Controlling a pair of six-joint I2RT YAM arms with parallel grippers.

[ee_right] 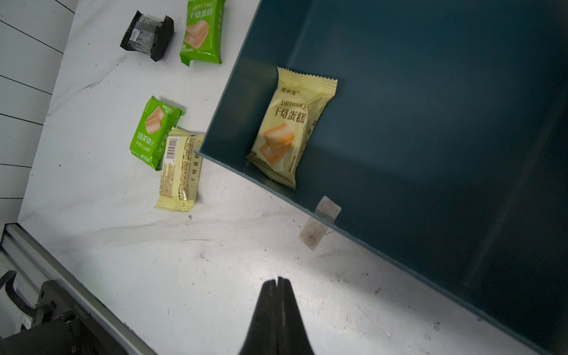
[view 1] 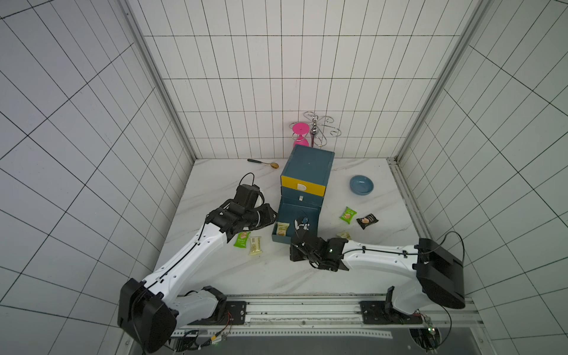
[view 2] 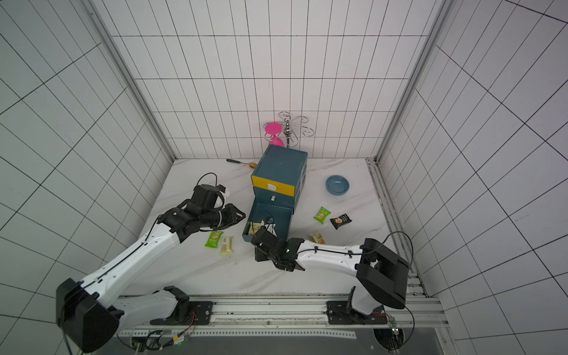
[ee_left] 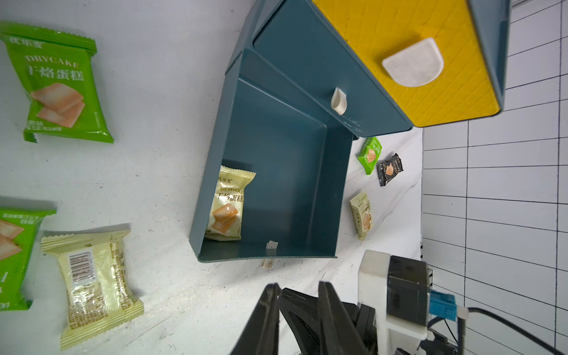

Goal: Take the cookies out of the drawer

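Note:
The blue drawer (ee_left: 284, 159) stands pulled out below the cabinet's yellow front. One cream cookie packet (ee_left: 226, 204) lies inside it against the left wall, near the front corner; the rest of the drawer floor looks bare. The right wrist view also shows that cream packet (ee_right: 291, 127). My left gripper hovers to the left of the drawer, its fingers apart with nothing between them. In front of the drawer's front wall, my right gripper is shut, nothing showing between its fingertips.
Left of the drawer lie a green packet (ee_left: 62, 85) and a cream packet (ee_left: 94, 284). On the right side are a green packet (view 1: 348, 214), a black packet (view 1: 367, 221) and a blue bowl (view 1: 361, 185). The right arm crosses before the drawer.

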